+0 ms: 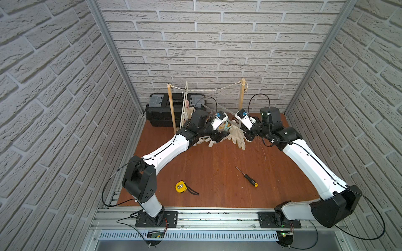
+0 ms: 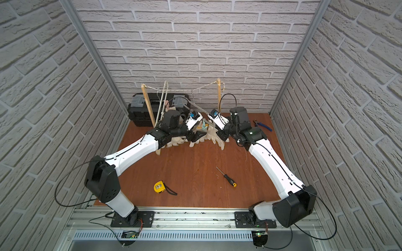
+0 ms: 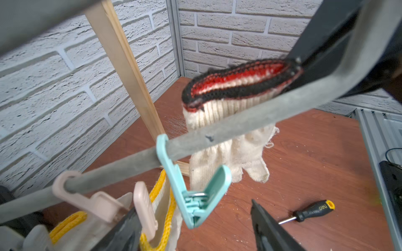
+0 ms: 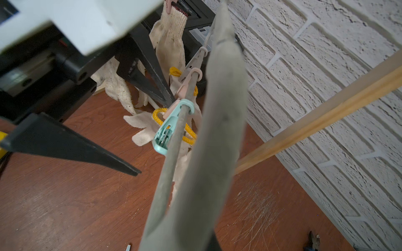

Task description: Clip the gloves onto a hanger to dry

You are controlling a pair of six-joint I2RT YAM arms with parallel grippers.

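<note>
A teal clip (image 3: 192,196) hangs on the grey hanger bar (image 3: 251,121). My left gripper stands open just below it, its fingers to either side and apart from the clip. A white knitted glove (image 3: 226,142) with a red-and-black cuff hangs behind the bar. My right gripper (image 1: 246,134) appears shut on this glove's cuff at one corner, though its fingertips are hidden in its own wrist view. Left of the teal clip, a pink clip (image 3: 144,209) sits by a glove with a yellow cuff (image 3: 169,200).
Wooden posts (image 1: 171,108) hold up the line behind the arms. Further gloves (image 4: 169,37) hang along the bar. A black toolbox (image 1: 157,108) stands at the back left. The screwdriver (image 1: 247,177) and tape measure (image 1: 181,186) lie in front, with bare table between.
</note>
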